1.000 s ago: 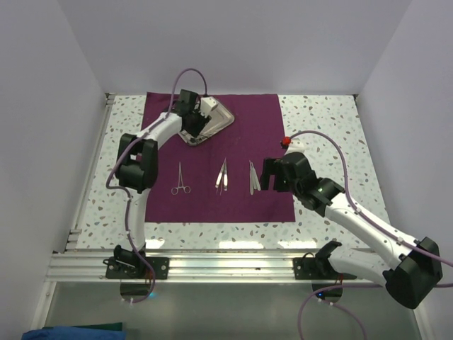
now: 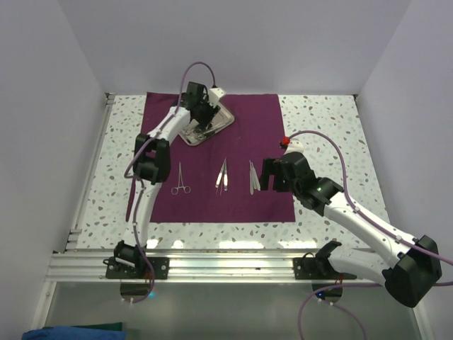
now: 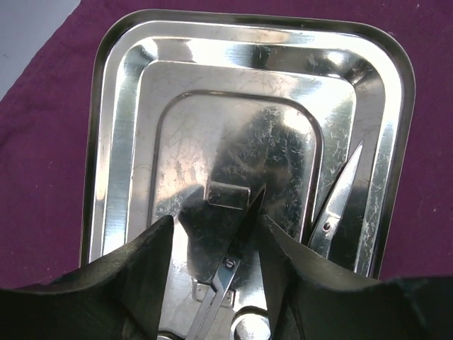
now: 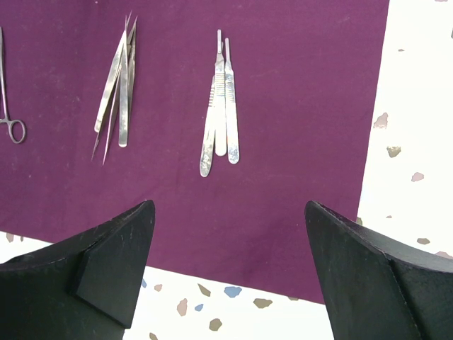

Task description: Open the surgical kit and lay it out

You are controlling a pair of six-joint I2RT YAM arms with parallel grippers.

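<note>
The steel tray [image 3: 120,134] lies on the purple cloth [image 2: 244,131] at the back left. My left gripper is over it, part open, its fingers above a pair of scissors [image 3: 212,302]. A second pair of scissors lies along the tray's right side. My right gripper stands open over the cloth's right part. On the cloth lie forceps with ring handles [image 2: 180,185], a group of tweezers [image 4: 123,99] and three scalpel handles [image 4: 220,106], seen in the top and right wrist views.
The cloth is clear right of the tray and along its front strip. A speckled table surface [image 2: 333,127] surrounds it, with walls at both sides and the back.
My left gripper and arm have moved slightly toward the back and right over the tray. The right arm and the laid-out instruments look unchanged.
</note>
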